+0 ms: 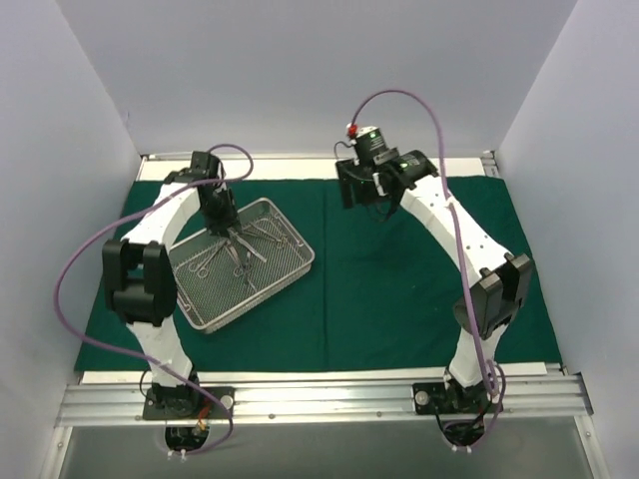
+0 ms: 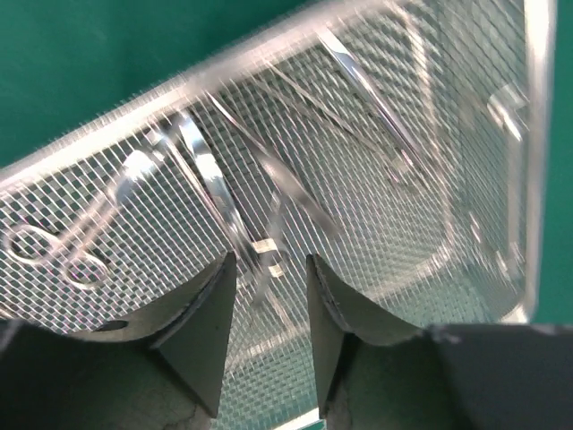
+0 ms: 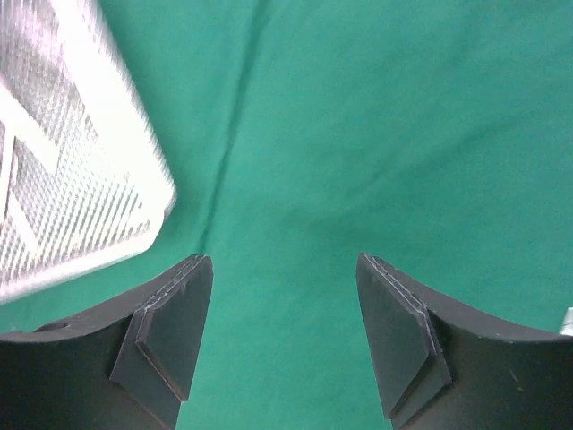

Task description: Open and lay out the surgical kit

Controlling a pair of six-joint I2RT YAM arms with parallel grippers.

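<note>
The wire-mesh tray [image 1: 298, 267] stands at the left of the green cloth. Inside, the left wrist view shows scissors [image 2: 85, 228], a flat shiny instrument [image 2: 215, 179], a slim grey one [image 2: 291, 184] and tweezers [image 2: 376, 98]; some are blurred. My left gripper is over the tray, fingers partway apart; mesh and blurred metal show between them, and whether any of it is gripped cannot be told. Above the cloth, to the right of the tray, my right gripper is open with only cloth between its fingers.
Bare green cloth [image 1: 399, 309] covers the middle. My right arm [image 1: 454, 239] crosses the right side and hides part of it. In the right wrist view, the tray's corner [image 3: 148, 202] shows at the left. Grey walls [image 1: 589, 180] bound both sides.
</note>
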